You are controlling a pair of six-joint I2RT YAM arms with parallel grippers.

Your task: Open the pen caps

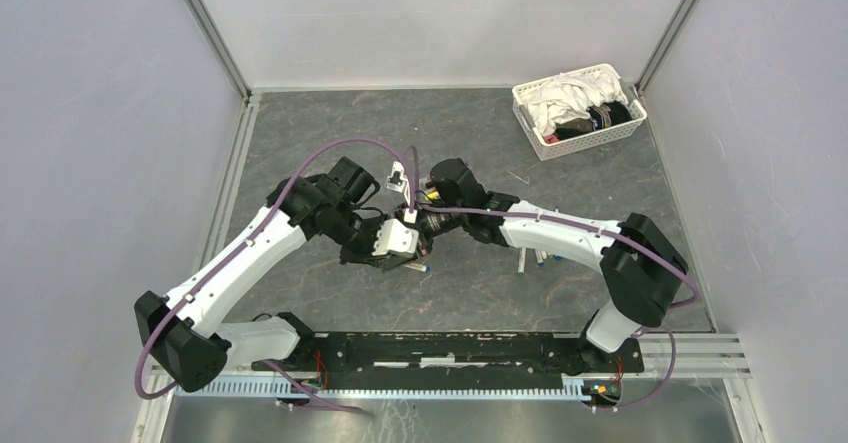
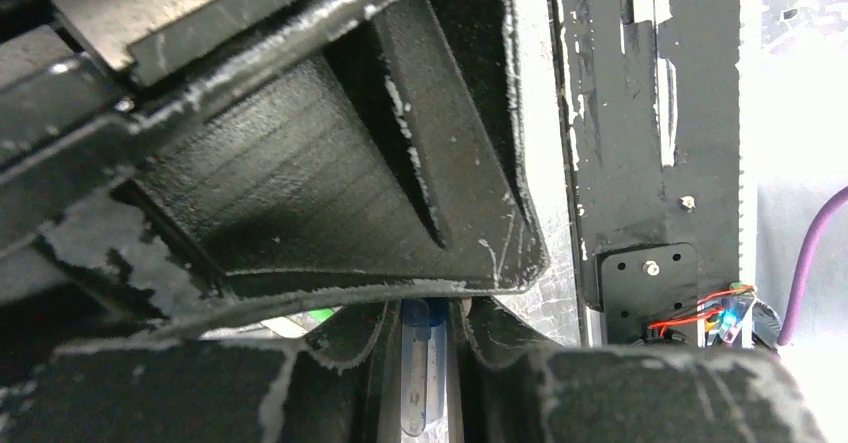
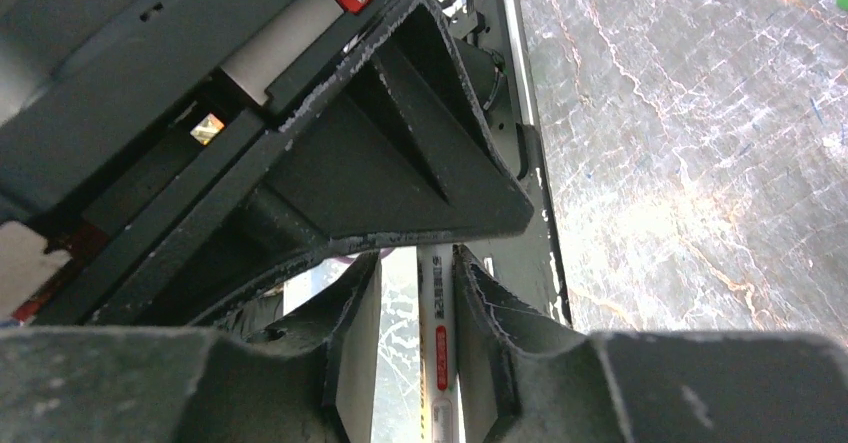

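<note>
In the left wrist view a clear blue-tinted pen cap [image 2: 423, 363] stands between the fingers of my left gripper, which are close against both sides. A white pen [image 3: 438, 343] with a red mark lies between the fingers of my right gripper in the right wrist view. It sits by the right-hand finger, and a gap shows on its other side. In the top view both grippers meet near the table's middle, hiding how cap and pen stand to each other. Another blue-ended pen [image 1: 418, 267] lies just below them.
Several pens [image 1: 521, 260] lie on the table to the right, under the right forearm. A white basket [image 1: 590, 144] with cloth stands at the back right. The front and back left of the grey table [image 1: 330, 123] are bare.
</note>
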